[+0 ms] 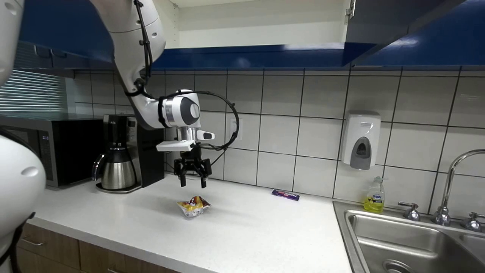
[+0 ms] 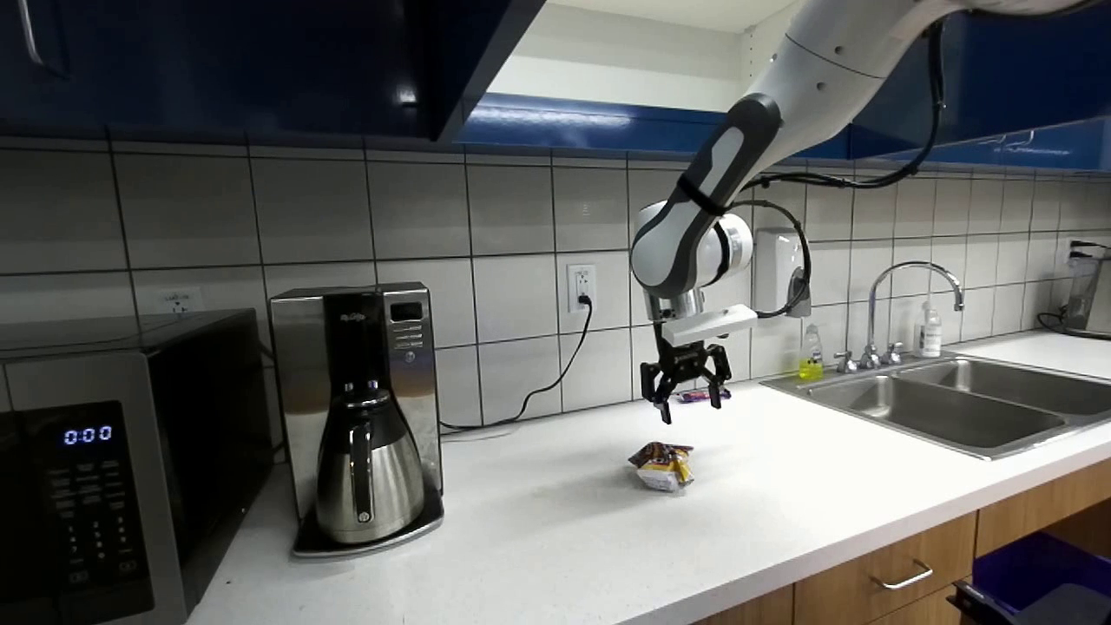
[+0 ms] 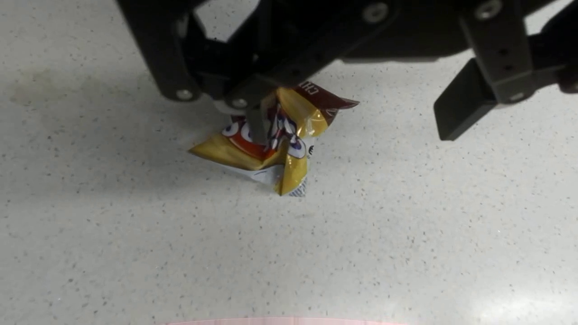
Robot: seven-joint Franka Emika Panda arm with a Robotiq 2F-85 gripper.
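Observation:
A crumpled yellow, brown and white snack bag (image 1: 194, 206) lies on the white counter (image 1: 254, 223). My black gripper (image 1: 193, 183) is in the air above and a little behind it, fingers pointing down. The fingers are open and hold nothing. From the other exterior side, the gripper (image 2: 693, 411) hangs over the far side of the bag (image 2: 663, 467), clear of it. In the wrist view one finger covers part of the bag (image 3: 295, 162), while the other fingertip (image 3: 460, 103) is over bare counter to its right.
A purple-wrapped bar (image 1: 285, 195) lies near the tiled wall. To the right are the sink (image 1: 395, 232) and a yellow soap bottle (image 1: 375, 195); a coffee maker (image 2: 364, 417) and microwave (image 2: 115, 469) stand left. The counter around the bag is free.

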